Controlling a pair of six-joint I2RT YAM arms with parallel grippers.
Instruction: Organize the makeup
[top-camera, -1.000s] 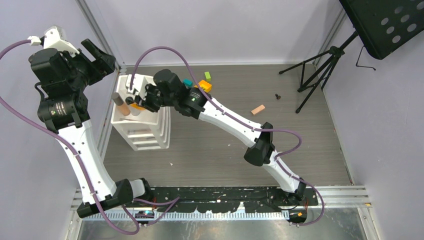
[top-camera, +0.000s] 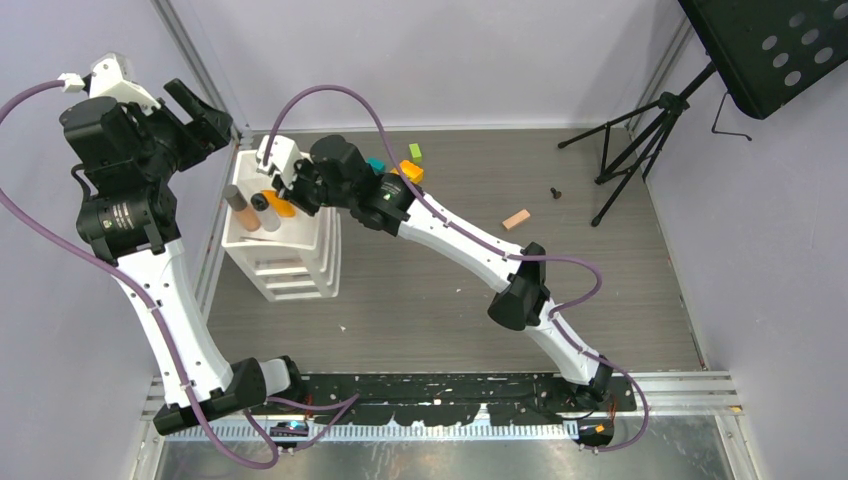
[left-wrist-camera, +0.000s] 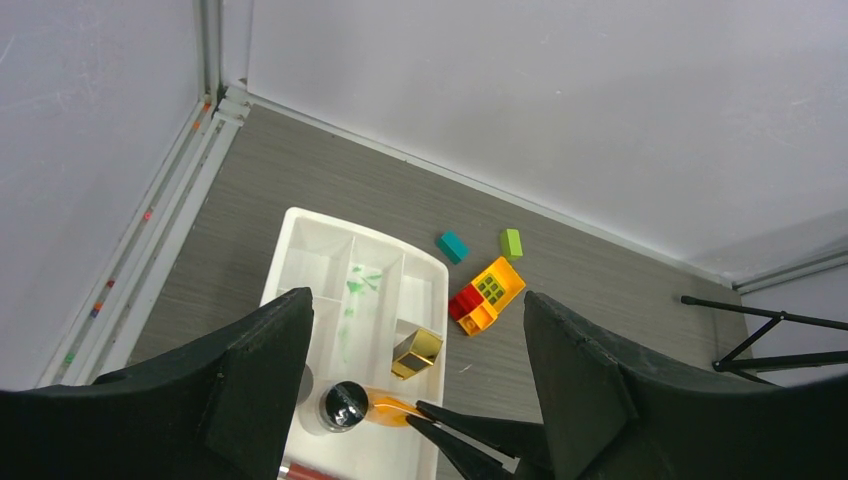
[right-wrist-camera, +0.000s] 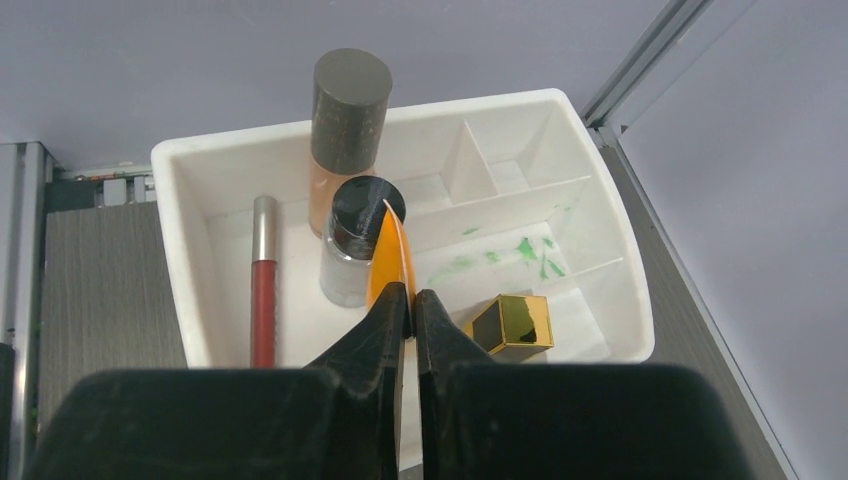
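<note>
My right gripper is shut on an orange, leaf-shaped item (right-wrist-camera: 393, 255), held over the white organizer (top-camera: 290, 258) against the dark-capped clear bottle (right-wrist-camera: 348, 275). Behind that bottle, a tan bottle with a grey cap (right-wrist-camera: 348, 120) stands in the top tray. A red lip gloss tube (right-wrist-camera: 263, 300) lies along one side of the tray, and a gold box (right-wrist-camera: 523, 322) sits by the small compartments. High at the left of the top view, my left gripper (top-camera: 212, 122) is open; the left wrist view shows nothing between its widely spaced fingers.
Beyond the organizer lie an orange and red toy piece (left-wrist-camera: 487, 293), a teal block (left-wrist-camera: 452, 247) and a green block (left-wrist-camera: 511, 243). A peach block (top-camera: 516, 219) and a black tripod stand (top-camera: 655, 130) are farther right. Mid-floor is mostly clear.
The right gripper has shifted slightly up and right in the top view over the last second, with the orange item now showing more. My left arm looks nearly unmoved.
</note>
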